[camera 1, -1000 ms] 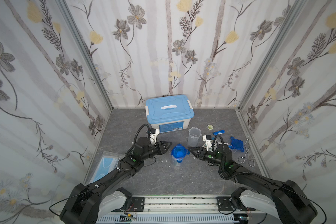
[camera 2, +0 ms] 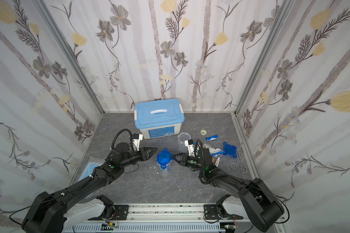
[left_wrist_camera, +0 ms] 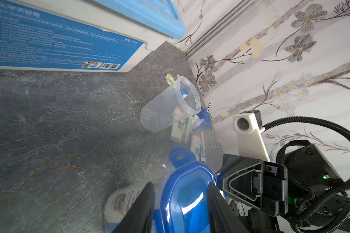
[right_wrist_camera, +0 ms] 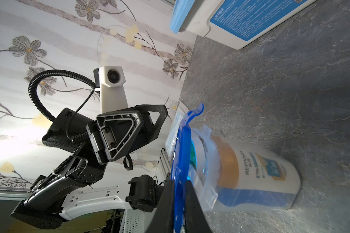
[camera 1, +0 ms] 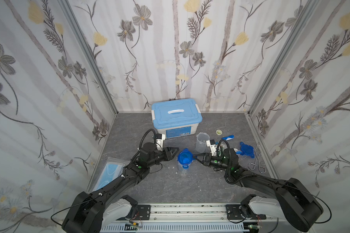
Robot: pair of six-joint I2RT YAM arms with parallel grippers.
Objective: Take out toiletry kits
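In the middle of the table stands a clear cup (right_wrist_camera: 256, 194) holding toiletry bottles. Its blue lid (camera 1: 185, 157) is seen nearly edge-on in the right wrist view, with a gap between it and part of the cup's rim. My right gripper is shut on the thin edge of this lid. From the other side, my left gripper reaches toward the cup, its fingers part open. In the left wrist view the blue lid (left_wrist_camera: 192, 198) shows between and behind those fingers; whether they touch it I cannot tell.
Behind stands a closed white box with a blue lid (camera 1: 177, 110). An empty clear cup (left_wrist_camera: 169, 103) stands nearby. To the right lie another blue lid (camera 1: 247, 149), tongs (camera 2: 239, 161) and small items. A flat packet (camera 1: 110, 174) lies at left; the front middle is clear.
My right gripper has moved a little to the left, and the blue lid has shifted slightly left with it. The left arm looks nearly unmoved.
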